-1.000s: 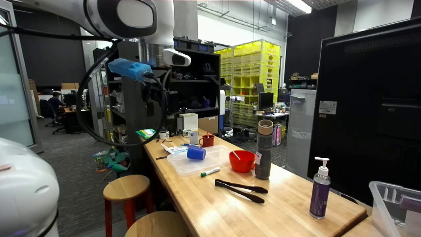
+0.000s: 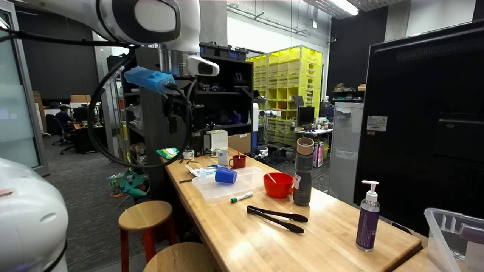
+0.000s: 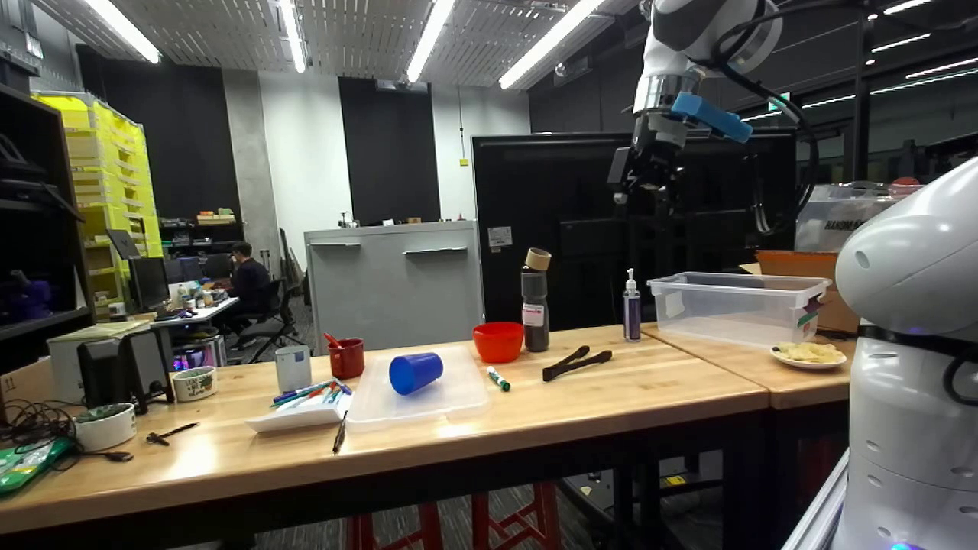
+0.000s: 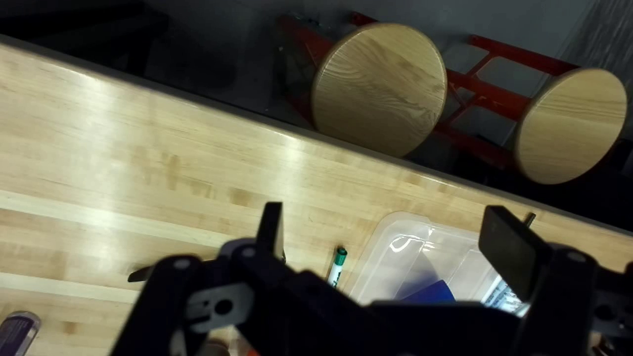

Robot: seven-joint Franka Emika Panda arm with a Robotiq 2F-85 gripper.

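My gripper is open and empty, held high above the table's front side, its two fingers wide apart in the wrist view. Below it, a green-capped marker (image 4: 336, 267) lies on the wood beside a clear plastic lid (image 3: 367, 403). On that lid a blue cup (image 3: 415, 373) rests on its side. A red bowl (image 2: 278, 185) with a light-coloured handle leaning in it stands close to a dark bottle (image 2: 303, 176). Black tongs (image 2: 276, 217) lie on the bare wood. In the wrist view the gripper's body hides most of the tongs, cup and bowl.
A pump bottle (image 2: 368, 217) stands near a clear bin (image 3: 743, 307) and a plate of food (image 3: 808, 356). Towards the other end are a red mug (image 3: 346, 357), a grey mug (image 3: 293, 368) and a white tray (image 3: 302, 414) of pens. Stools (image 4: 380, 89) stand along the front edge.
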